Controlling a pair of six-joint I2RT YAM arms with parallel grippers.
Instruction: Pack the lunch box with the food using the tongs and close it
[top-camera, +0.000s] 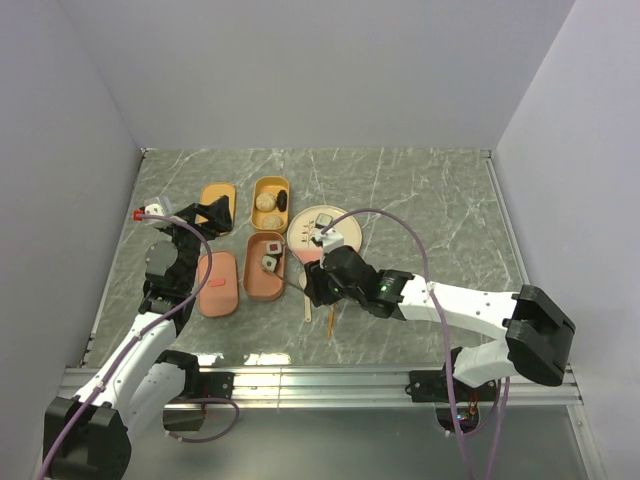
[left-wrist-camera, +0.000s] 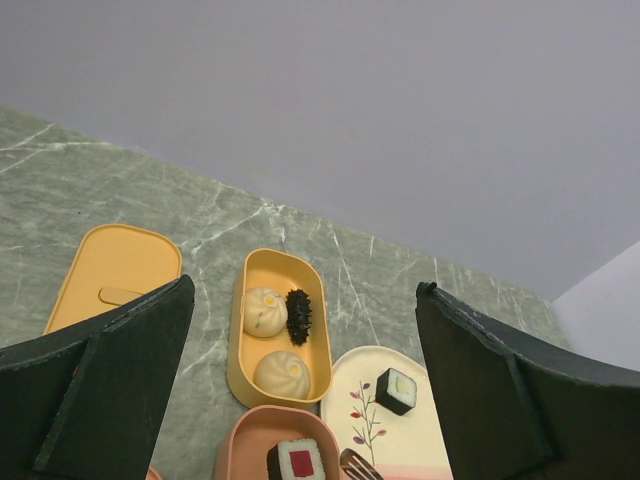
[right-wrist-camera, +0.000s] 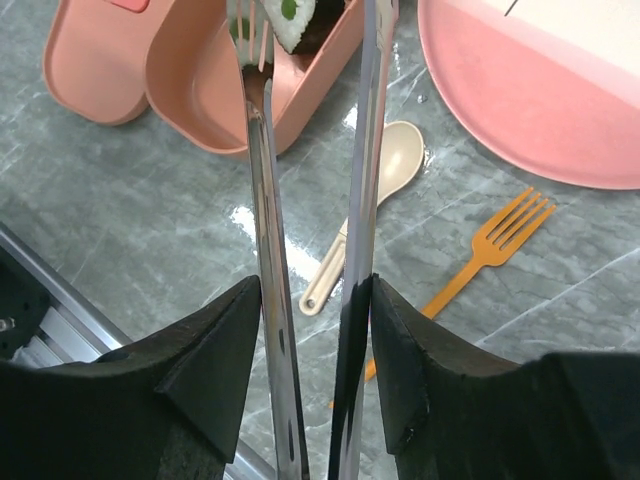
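The pink lunch box (top-camera: 264, 286) holds sushi pieces, one red-centred (left-wrist-camera: 301, 460). My right gripper (top-camera: 316, 282) holds long metal tongs; their forked tips reach into the box around a green-dotted sushi piece (right-wrist-camera: 296, 20), and whether they grip it I cannot tell. The yellow box (top-camera: 270, 183) contains two buns and a dark piece. Another sushi piece (left-wrist-camera: 396, 392) lies on the round plate (top-camera: 347, 225). My left gripper (top-camera: 211, 211) stands open over the yellow lid (left-wrist-camera: 120, 260), with nothing between its fingers.
A pink lid (top-camera: 219, 296) lies left of the pink box. A spoon (right-wrist-camera: 400, 155) and an orange fork (right-wrist-camera: 491, 243) lie below the plate. The right and back of the table are clear.
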